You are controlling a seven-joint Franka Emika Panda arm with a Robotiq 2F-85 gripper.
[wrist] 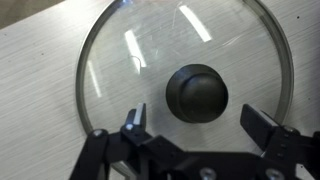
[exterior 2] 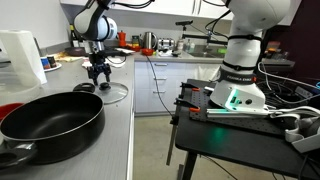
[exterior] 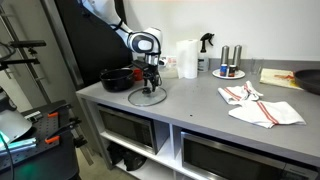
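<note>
A round glass lid point(wrist: 130, 60) with a clear pane and a metal rim lies flat on the grey counter. Its black knob point(wrist: 196, 92) shows near the middle of the wrist view. Over the lid, pointing down, is my gripper, its fingers open and the fingers point(wrist: 136, 117) wide apart. The knob appears just ahead of the gap, with nothing gripped. Exterior view 1 has the gripper point(exterior: 149, 88) low above the lid point(exterior: 147, 98); how near the fingertips are to the knob is hard to tell. A black pot point(exterior 2: 60, 125) stands beside the lid.
A paper towel roll point(exterior: 187, 58) stands behind the lid, with bottles point(exterior: 231, 57) on a tray farther right. Striped cloths point(exterior: 262, 106) lie on the right of the counter. Bare counter point(exterior: 200, 105) stretches between lid and cloths. The counter's front edge is close to the lid.
</note>
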